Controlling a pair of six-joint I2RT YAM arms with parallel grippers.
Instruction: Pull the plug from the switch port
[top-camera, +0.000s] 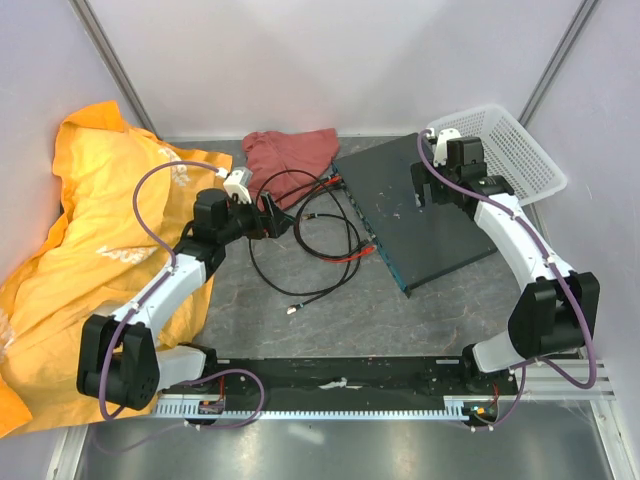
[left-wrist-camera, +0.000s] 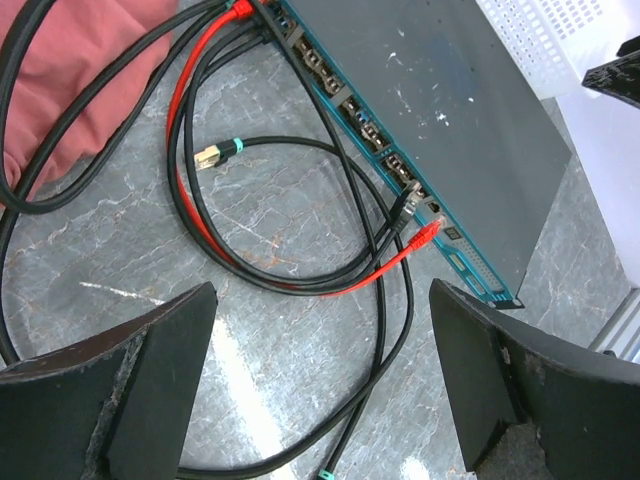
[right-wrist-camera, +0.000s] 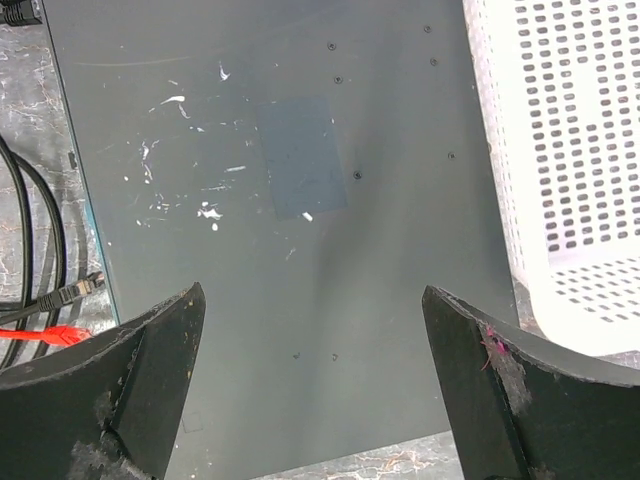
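The switch (top-camera: 415, 215) is a flat dark box lying at an angle, its teal port edge (left-wrist-camera: 365, 138) facing left. Near that edge's front end, a black plug (left-wrist-camera: 408, 197) and a red plug (left-wrist-camera: 425, 234) meet the ports. Another red plug (left-wrist-camera: 240, 10) is at the far end, cut off by the left wrist view's top. My left gripper (top-camera: 277, 214) is open above the cables left of the switch, nothing between its fingers. Over the switch's top, my right gripper (top-camera: 420, 186) stands open and empty. From the right wrist view, the black and red plugs show at the left margin.
Black cables (top-camera: 300, 290) loop across the grey floor, with a loose metal-tipped connector (left-wrist-camera: 208, 156) among them. A red cloth (top-camera: 285, 160) lies behind, a white basket (top-camera: 510, 150) at the back right. Orange fabric (top-camera: 90, 230) covers the left. The front floor is mostly clear.
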